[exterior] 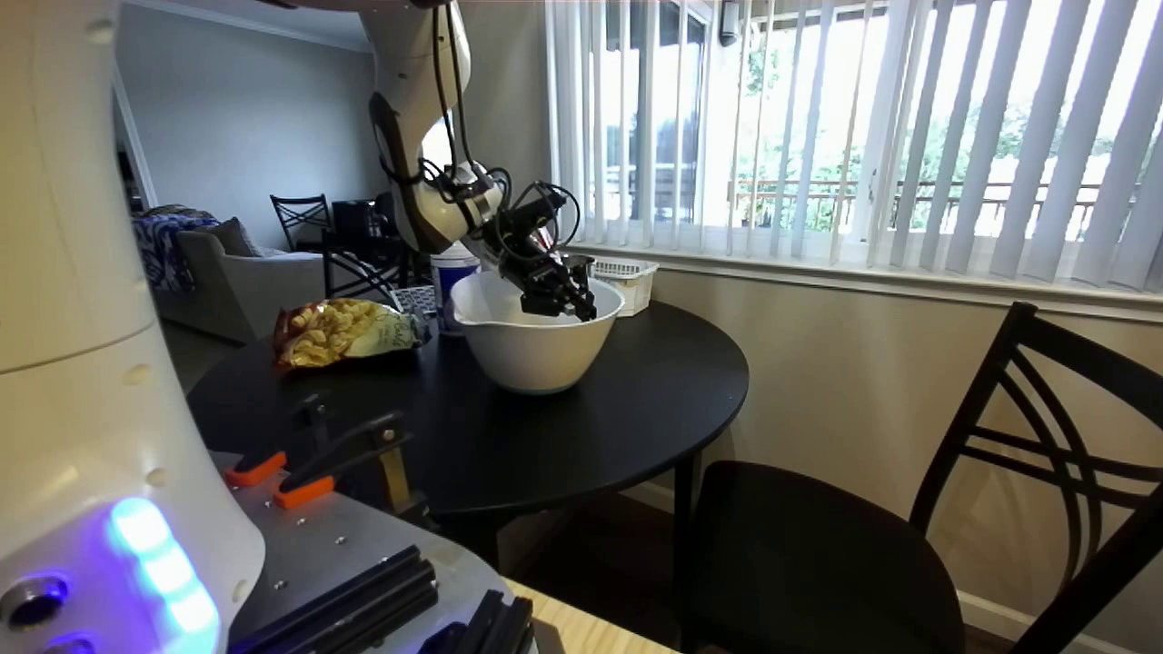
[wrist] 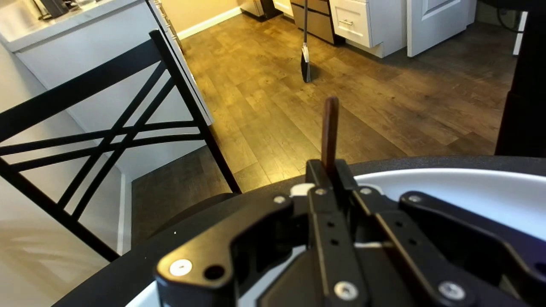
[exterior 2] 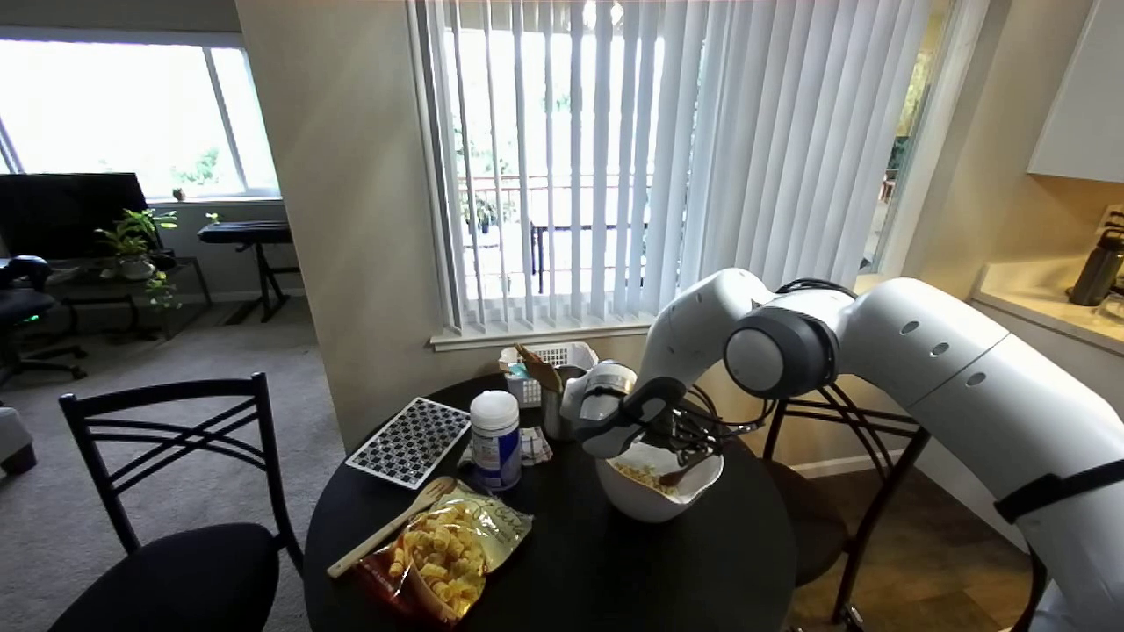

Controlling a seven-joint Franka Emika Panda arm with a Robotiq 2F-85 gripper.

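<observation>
My gripper is shut on a dark brown wooden utensil [wrist: 330, 128], whose thin end sticks out past the fingertips in the wrist view. Exterior view 2 shows the utensil's brown part [exterior 2: 672, 478] down inside the white bowl [exterior 2: 644, 507], against pale yellow pasta-like pieces [exterior 2: 635, 478]. From exterior view 1, the gripper [exterior: 589, 311] is low at the right inner side of the white bowl [exterior: 534, 354]; the bowl's wall hides what lies within.
An open pasta bag [exterior 2: 448, 553] and a wooden fork [exterior 2: 390, 527] lie left of the bowl. Behind are a white-lidded canister [exterior 2: 495, 442], a metal utensil holder [exterior 2: 558, 405] and a white basket [exterior 2: 527, 391]. The table's front right is clear.
</observation>
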